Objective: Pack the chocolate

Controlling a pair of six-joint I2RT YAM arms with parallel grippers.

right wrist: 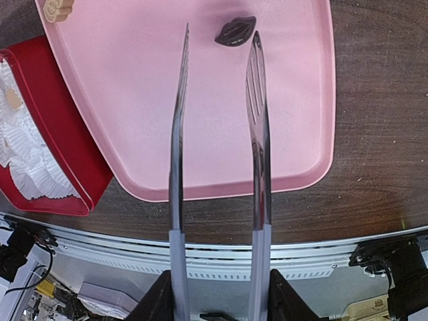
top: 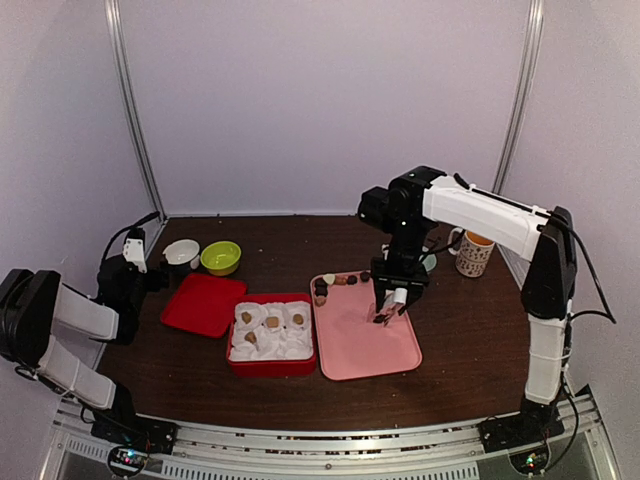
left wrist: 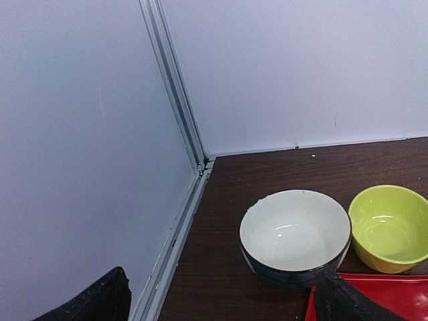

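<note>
My right gripper [top: 395, 290] is shut on metal tongs [right wrist: 261, 147] with grey handles. Their tips stand apart just short of a dark lip-shaped chocolate [right wrist: 234, 32] on the pink tray [right wrist: 120, 120]. More chocolates [top: 339, 280] line that tray's back edge. Left of it, the red box [top: 270, 366] holds white paper cups [right wrist: 40, 177] with several light-brown pieces in them. My left gripper [top: 155, 275] stands open at the left, near the bowls, with nothing between its fingers.
A red lid [top: 200, 305] lies left of the box, with a white bowl [left wrist: 294, 231] and a green bowl [left wrist: 388, 227] behind it. A patterned mug [top: 472, 258] stands at the back right. The table front is clear.
</note>
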